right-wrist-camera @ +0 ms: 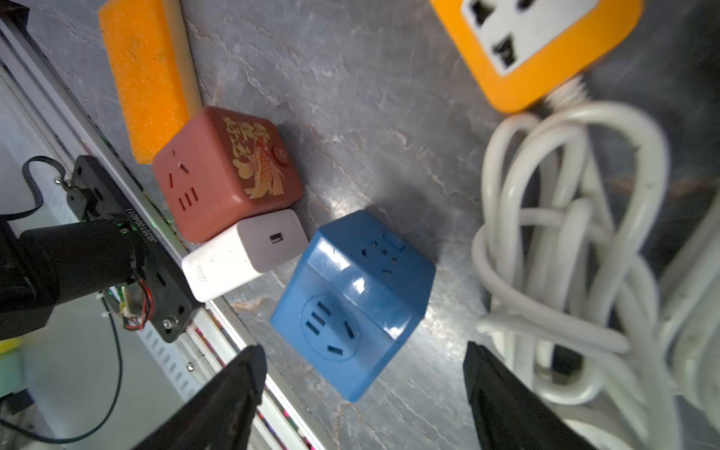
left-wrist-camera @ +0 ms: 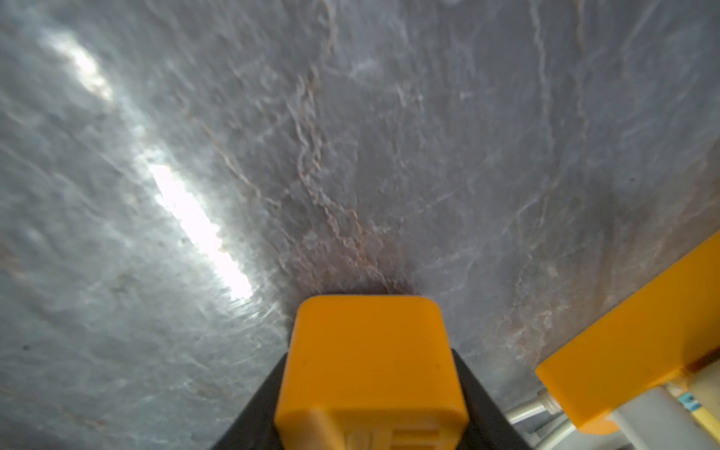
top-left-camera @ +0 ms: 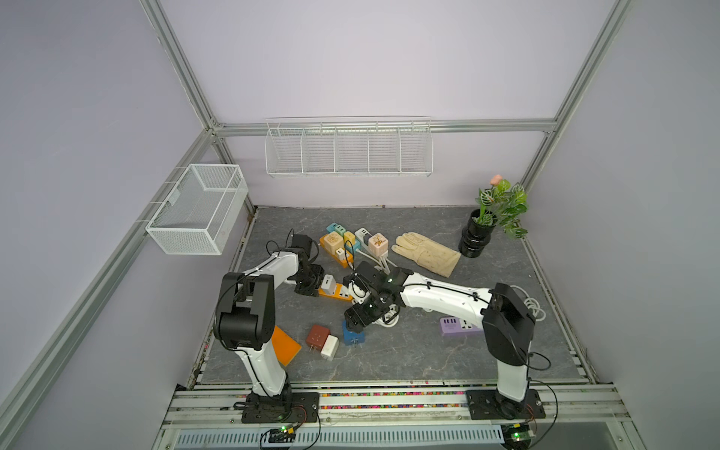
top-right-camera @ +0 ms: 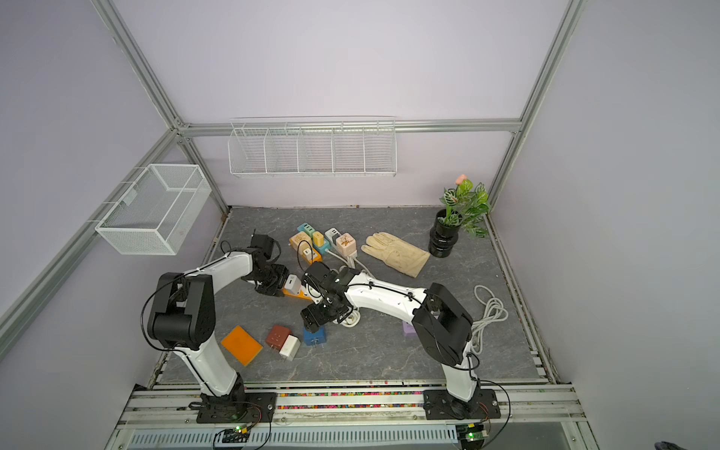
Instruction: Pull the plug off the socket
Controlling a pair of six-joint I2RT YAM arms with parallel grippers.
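Note:
An orange power strip [top-left-camera: 343, 293] lies left of centre with a white plug [top-left-camera: 327, 284] seated on it. My left gripper is shut on the strip's end [left-wrist-camera: 367, 352]. In the right wrist view, the strip's other end [right-wrist-camera: 510, 88] shows bare sockets and its white cord. My right gripper stands open above the table, nothing between its fingers. A blue cube plug [right-wrist-camera: 352, 300] rests on the table below, apart from those fingers. The top left view shows this blue plug [top-left-camera: 354, 339] partly behind the right gripper [top-left-camera: 354, 324].
A red cube plug [right-wrist-camera: 225, 172], a white adapter [right-wrist-camera: 243, 255] and an orange block [right-wrist-camera: 150, 75] lie to the left of the blue plug. Coiled cord [right-wrist-camera: 562, 247] lies to its right. Several other strips and plugs, a glove [top-left-camera: 426, 253] and a plant [top-left-camera: 495, 210] stand behind.

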